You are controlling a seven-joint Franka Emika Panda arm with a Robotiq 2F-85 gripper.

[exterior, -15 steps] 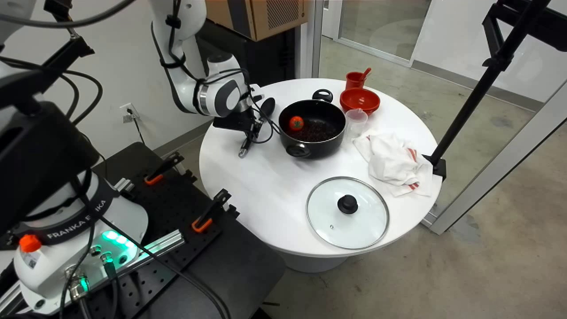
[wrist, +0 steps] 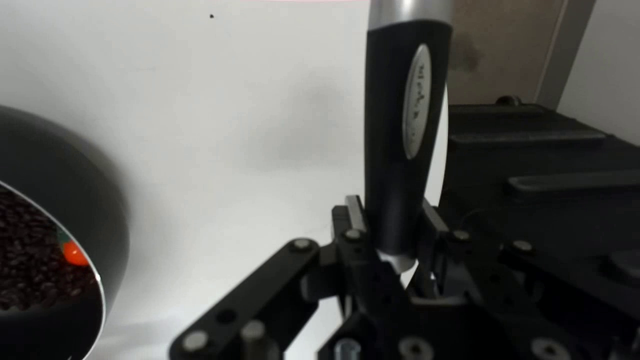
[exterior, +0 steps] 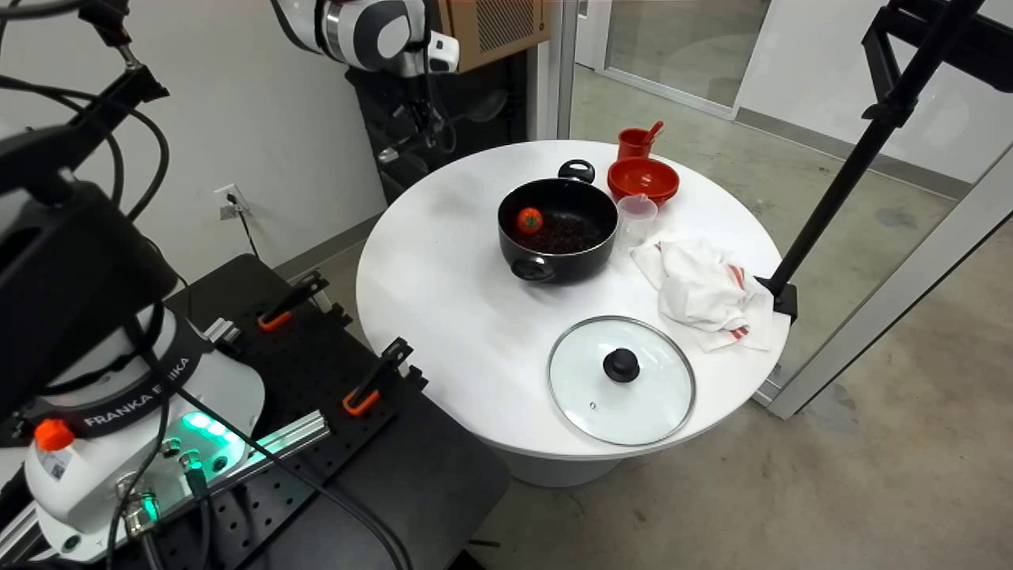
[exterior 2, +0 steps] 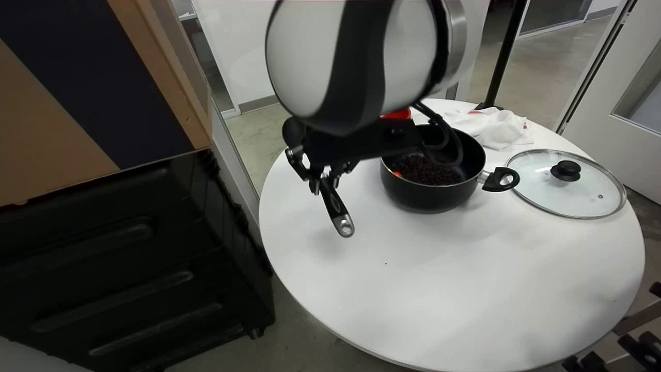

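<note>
A black-handled utensil hangs in the air over the table's far left, and my gripper (exterior 2: 326,175) is shut on its handle (exterior 2: 336,211). Its dark rounded head (exterior: 487,104) shows beyond the gripper in exterior view 1. From the wrist, the handle (wrist: 384,132) fills the space between the fingers, pointing away from the camera. On the white table sits a black pot (exterior: 581,266), without its lid, holding dark beans (wrist: 27,246) and a red tomato (exterior: 529,220). The pot stands beside my gripper, apart from it.
A glass lid (exterior: 655,408) with a black knob lies near the front edge. Behind the pot are a red cup (exterior: 632,144), red bowl (exterior: 645,180) and clear cup (exterior: 636,220). A white cloth (exterior: 703,290) lies right. Dark drawers (exterior 2: 136,279) flank the table.
My gripper has risen from near the table's left side, carrying the utensil up and back with it. The pot, lid, bowl and cloth have stayed put.
</note>
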